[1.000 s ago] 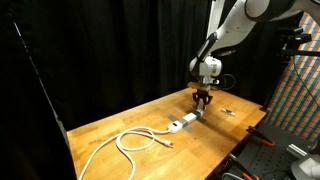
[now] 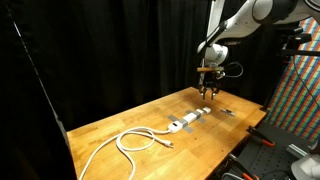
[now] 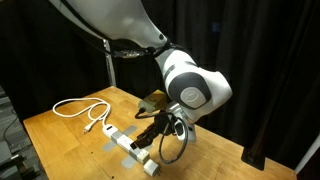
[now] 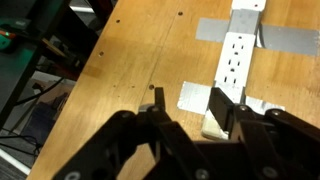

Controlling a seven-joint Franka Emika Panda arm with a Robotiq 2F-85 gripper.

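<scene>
A white power strip (image 4: 235,60) lies on the wooden table, with its outlets facing up in the wrist view. Grey tape (image 4: 282,38) crosses under it. In exterior view 2 the strip (image 3: 122,138) runs toward a small white block (image 3: 150,167) at its near end; exterior view 1 shows that block (image 2: 207,109) as well. My gripper (image 2: 208,96) hangs above this end of the strip. Dark gripper parts (image 4: 218,102) cover the bottom of the wrist view and hide some of the strip's end. Nothing sits between the fingers.
A white cable (image 2: 120,148) loops over the table's left side, its plug (image 2: 168,144) lying near the strip. A small object (image 2: 228,112) rests near the right edge. Open wood surrounds the strip. Black curtains hang behind.
My gripper has risen from the strip's block end and shifted slightly right in exterior view 1. The white block beneath it now shows more clearly. The cable has stayed put.
</scene>
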